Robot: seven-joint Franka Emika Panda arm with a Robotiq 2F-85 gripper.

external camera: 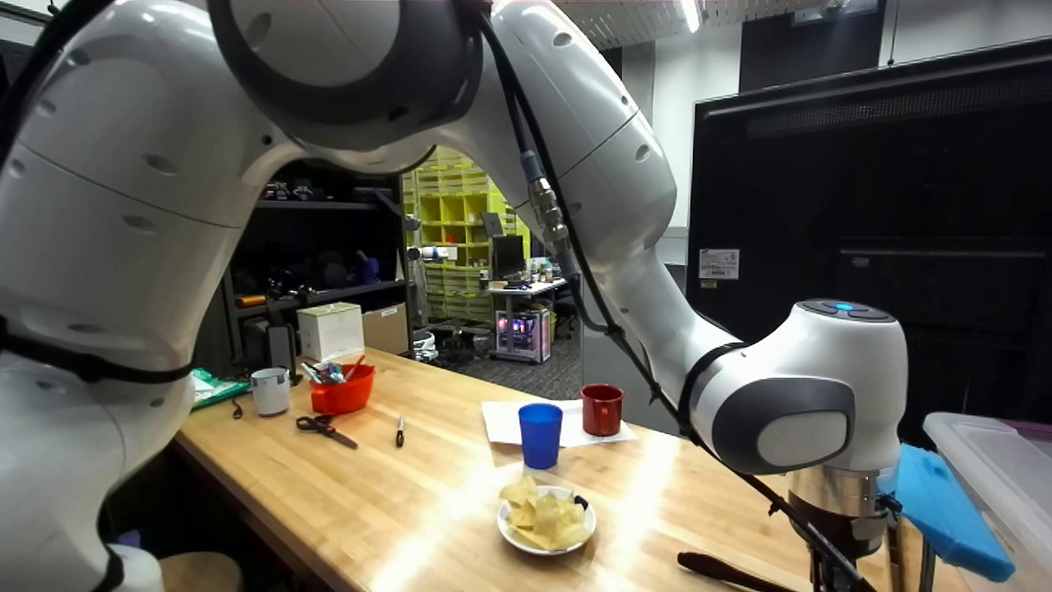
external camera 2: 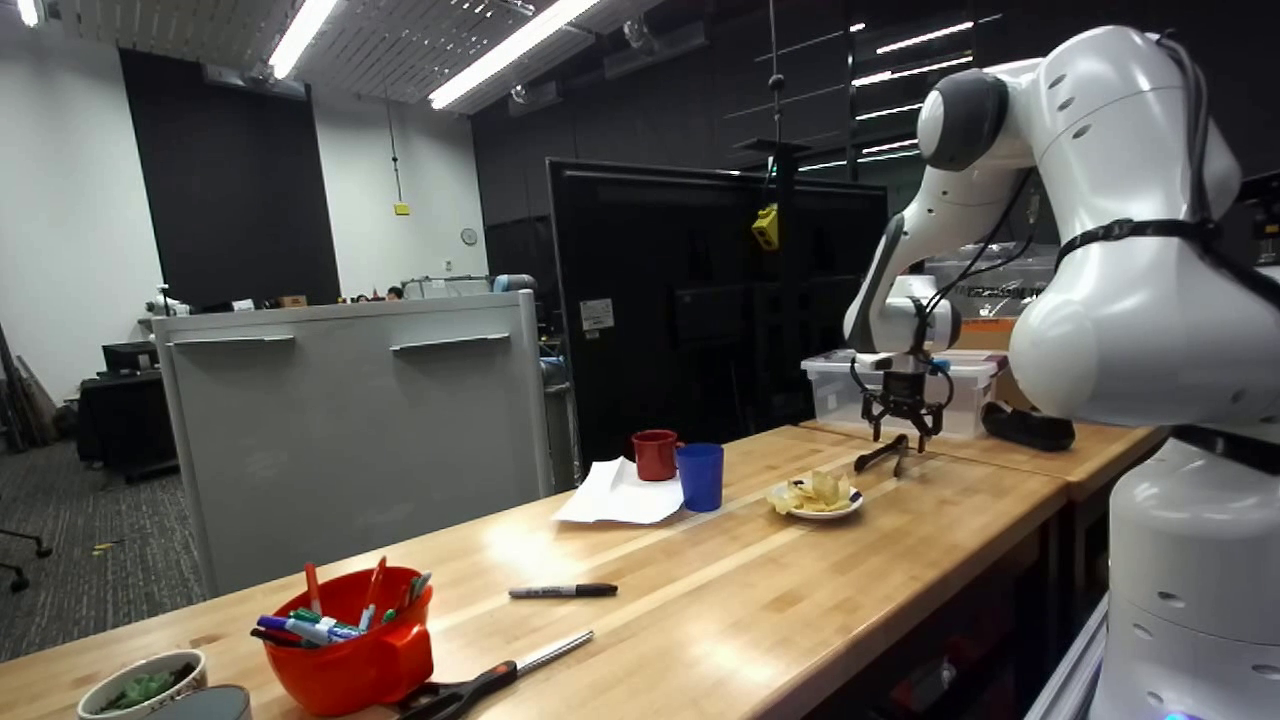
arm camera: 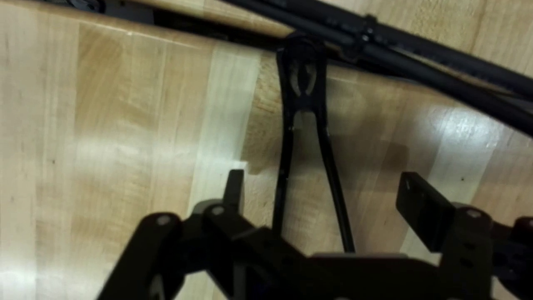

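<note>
Black tongs [arm camera: 283,170] lie on the wooden tabletop, their two arms spread toward me in the wrist view and their head at the gap between two table sections. My gripper is open over the arms, one finger to each side, with nothing held. In exterior view 2 the gripper [external camera 2: 900,430] points down just above the tongs [external camera 2: 883,454]. Exterior view 1 shows part of the tongs [external camera: 727,571], while the fingers fall mostly below its lower edge.
A plate of chips [external camera 2: 818,502], a blue cup [external camera 2: 701,478] and a red mug [external camera 2: 656,456] stand nearby. A clear bin [external camera 2: 840,390] and a black shoe [external camera 2: 1027,426] are behind the gripper. Scissors, a marker and a red pen holder [external camera 2: 348,648] occupy the far end.
</note>
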